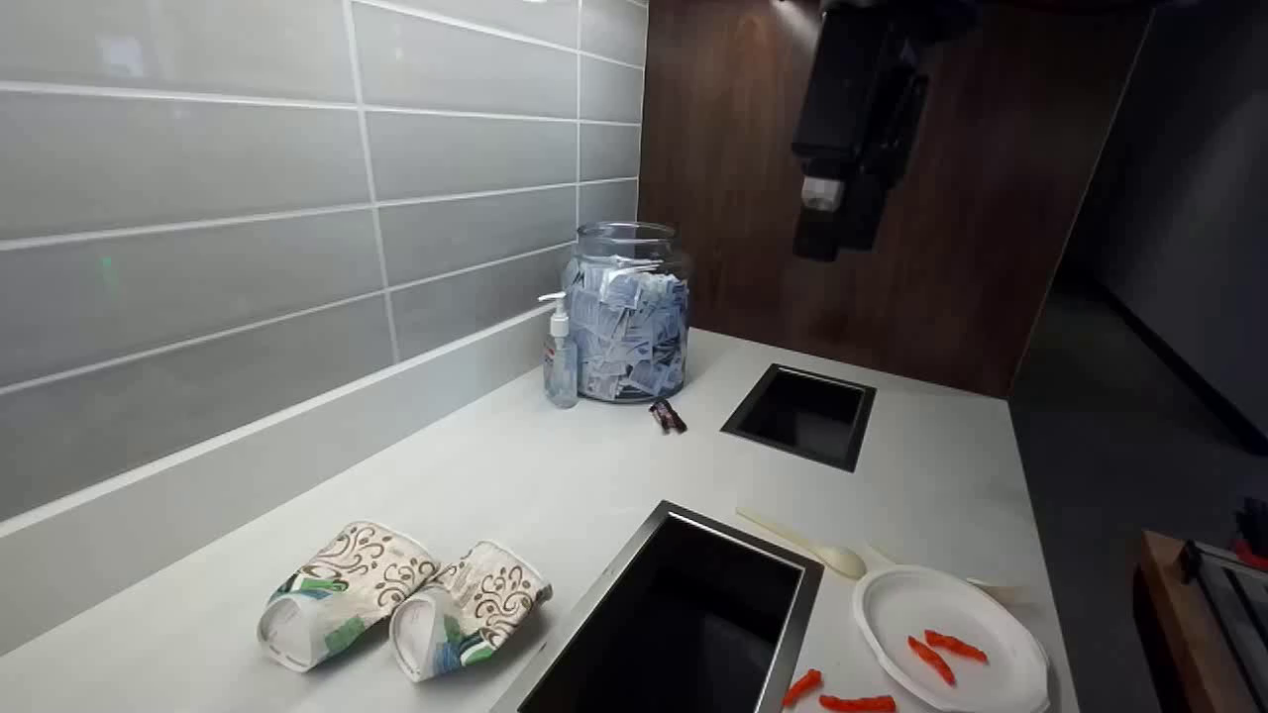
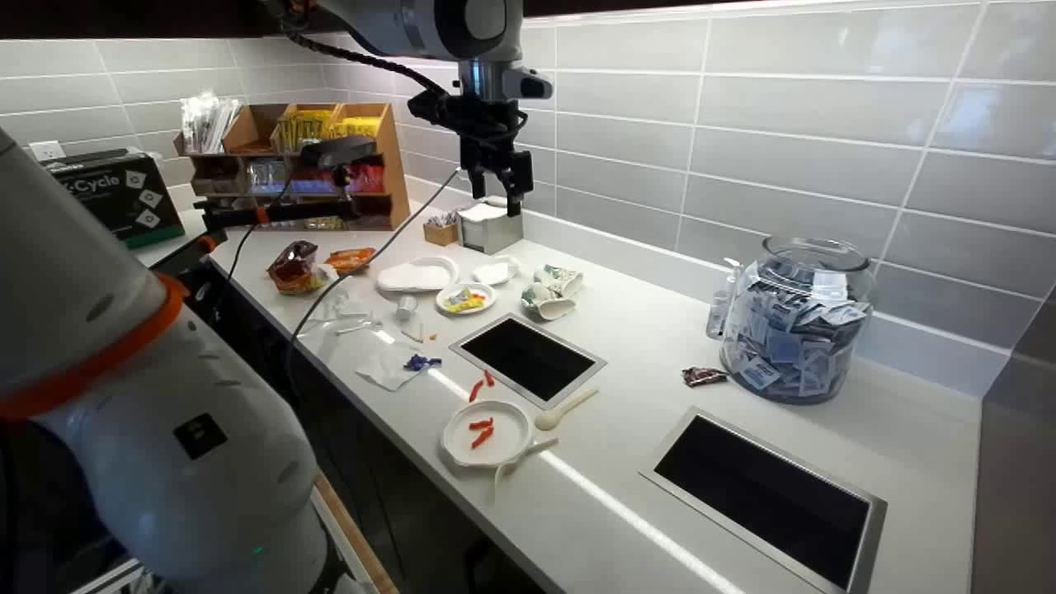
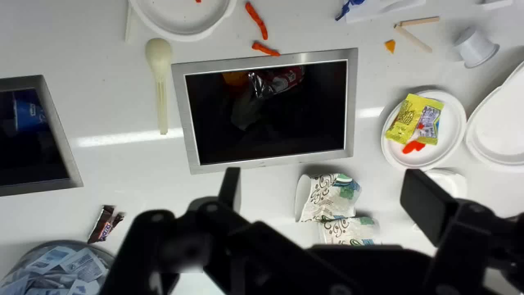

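Observation:
High over the counter hangs my gripper (image 2: 497,193), its two fingers spread wide and nothing between them. In the wrist view, two patterned paper cups (image 3: 324,197) lie on their sides below the gap, well beneath the fingers; my hand hides part of the nearer cup (image 3: 349,231). A rectangular opening with a metal frame (image 3: 264,164) sits beside them, with wrappers (image 3: 277,81) down inside. A white plate (image 2: 505,444) holds red-orange snack pieces, and more pieces (image 3: 256,19) lie on the counter. Another plate (image 3: 393,155) carries a yellow packet (image 3: 407,118).
A large glass jar of packets (image 2: 797,332) stands near the wall, beside a pump bottle (image 1: 560,362) and a dark candy wrapper (image 2: 704,376). A pale spoon (image 3: 159,59) lies near the first opening. A second framed opening (image 2: 663,445) and an organizer (image 2: 396,168) flank the area.

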